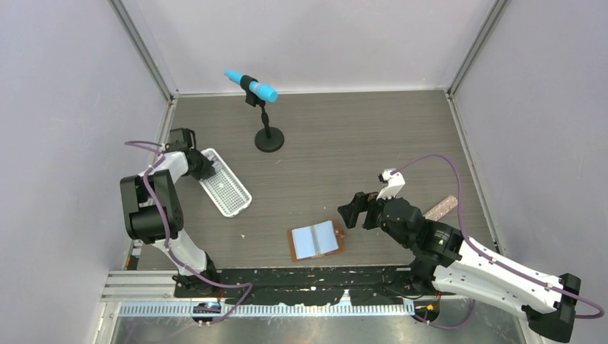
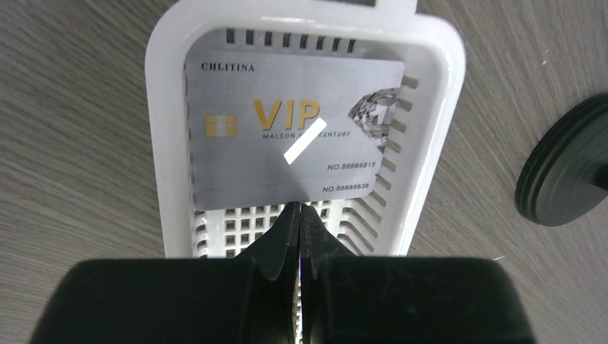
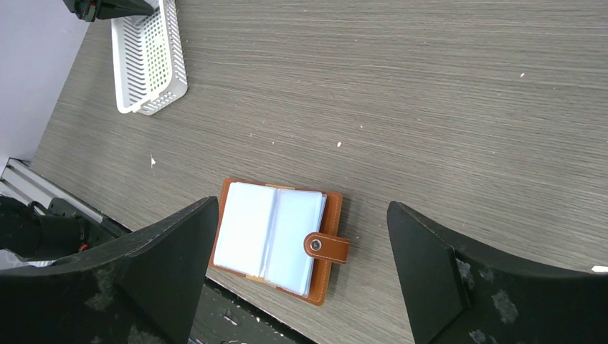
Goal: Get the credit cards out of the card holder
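Observation:
A silver VIP card lies flat at one end of the white basket. My left gripper is shut over the basket, its tips at the card's lower edge; nothing shows between them. Whether they touch the card, I cannot tell. The brown card holder lies spread open near the table's front edge, with pale clear sleeves and a snap strap. No card stands out in the sleeves. My right gripper is open and empty, above and to the right of the holder.
A black stand holding a blue microphone-like object rises at the back left. At the right, a speckled pinkish bar lies partly behind my right arm. The table's middle is clear.

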